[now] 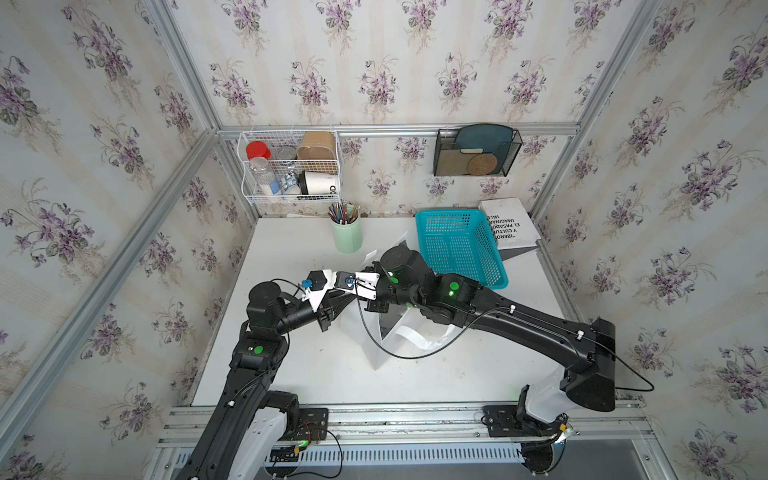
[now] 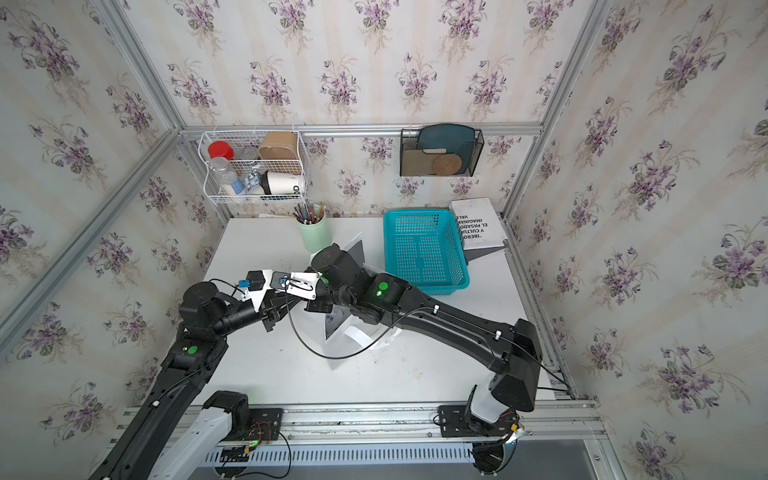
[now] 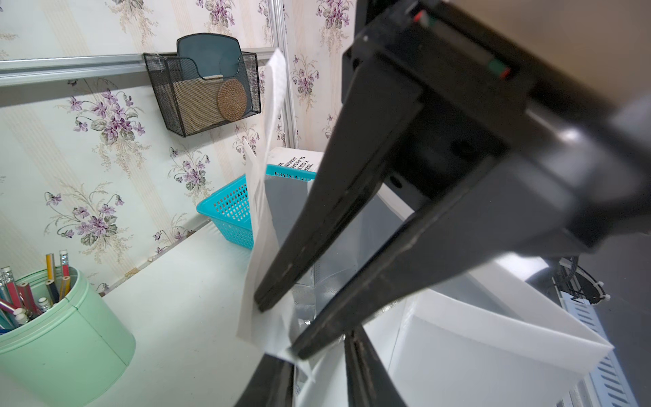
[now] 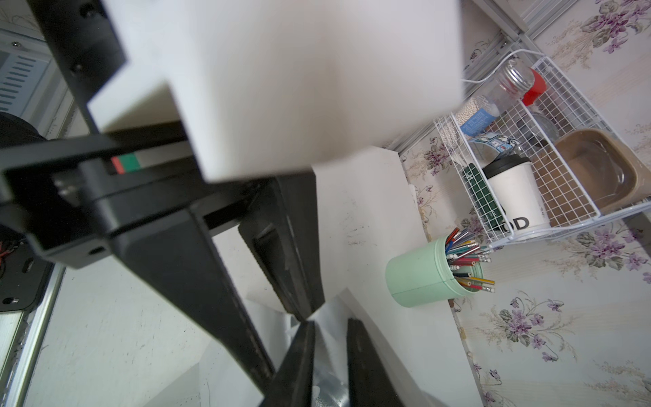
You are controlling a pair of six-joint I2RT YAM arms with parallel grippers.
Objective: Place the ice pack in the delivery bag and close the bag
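The white delivery bag stands at the table's centre, mostly under both grippers, its silvery lining showing in the left wrist view. The fingers of one gripper straddle the bag's raised white edge, part open. My left gripper reaches in from the left, low in the left wrist view, its fingertips apart at the bag. In the right wrist view my right gripper's fingers meet the crumpled rim of the bag, with a gap between them. I cannot make out an ice pack.
Behind stand a green pencil cup, a turquoise basket and a book. A wire shelf and a mesh holder hang on the back wall. The front-left table is clear.
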